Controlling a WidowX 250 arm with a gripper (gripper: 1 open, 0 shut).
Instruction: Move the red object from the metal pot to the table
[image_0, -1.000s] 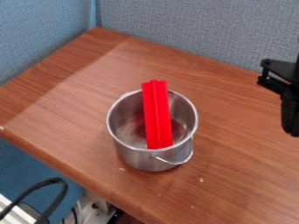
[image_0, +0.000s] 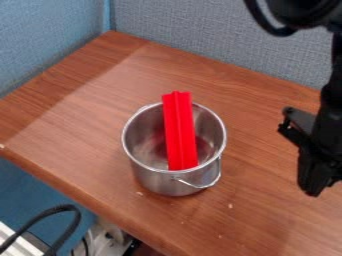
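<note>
A long bright red object (image_0: 179, 130) leans inside the shiny metal pot (image_0: 138, 147). Its upper end sticks up past the far rim, while its lower end lies within the pot near the front wall. At the right edge of the view is my black gripper (image_0: 314, 172), pointing down and partly cut off by the frame. It is well to the right of the pot, apart from both pot and red object. The dark fingers blend together, so their spacing is unclear.
The wooden table (image_0: 94, 100) is bare to the left of the pot and behind it, and also between pot and gripper. Grey-blue partition walls (image_0: 201, 35) stand along the back and left. A black cable (image_0: 47, 215) lies off the table's near-left edge.
My gripper has come further into view from the right, moving left and lower in the picture. The pot and the red object have stayed still.
</note>
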